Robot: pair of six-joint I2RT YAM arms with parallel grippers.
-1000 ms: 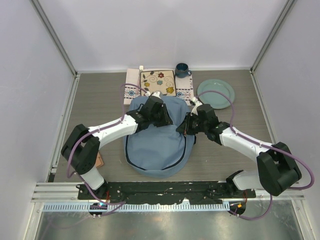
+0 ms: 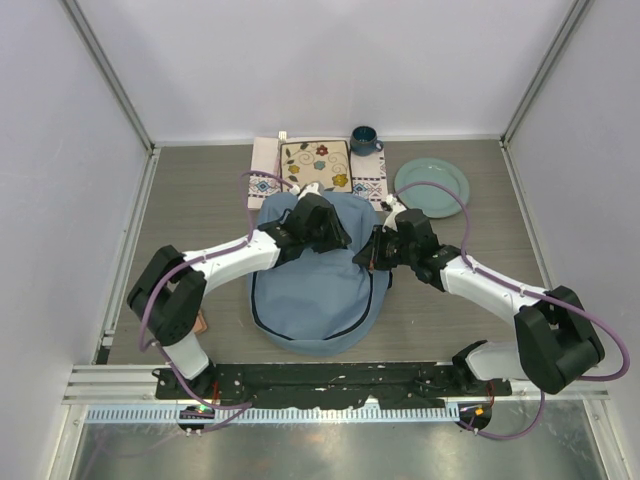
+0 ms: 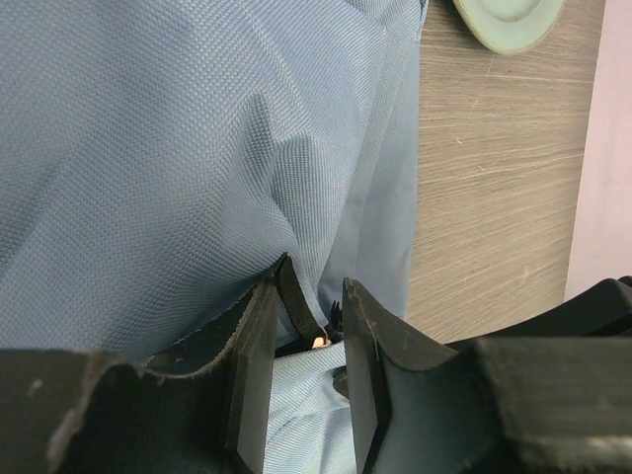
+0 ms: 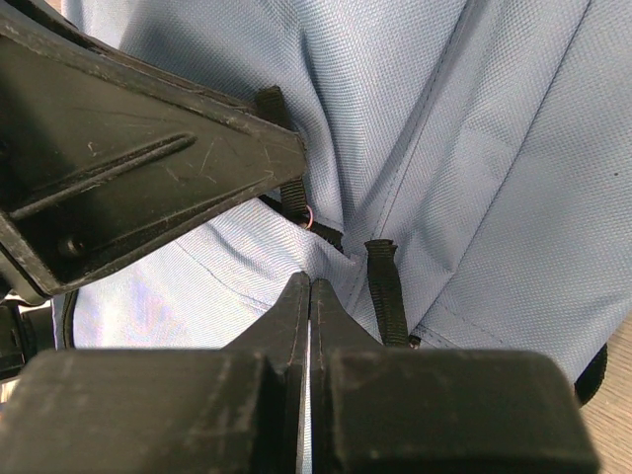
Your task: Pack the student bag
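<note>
The blue-grey student bag (image 2: 310, 305) lies on the table, a black zipper line curving round its front. At its right upper edge my left gripper (image 2: 347, 243) stands part open. In the left wrist view, a black zipper pull (image 3: 297, 306) shows in the gap between its fingers; I cannot tell whether they touch it. Just to the right, my right gripper is shut on the bag's fabric (image 4: 286, 259), pinched up beside the zipper. A second black tab (image 4: 386, 294) hangs close by in the right wrist view.
Behind the bag lie a floral-patterned case (image 2: 316, 164) and a patterned cloth (image 2: 369, 184), with a dark mug (image 2: 365, 140) at the back. A green plate (image 2: 432, 187) is at right. Bare table (image 2: 470, 310) shows on both sides of the bag.
My left gripper has shifted slightly to the right, nearer the right one. The right gripper and the bag look unmoved.
</note>
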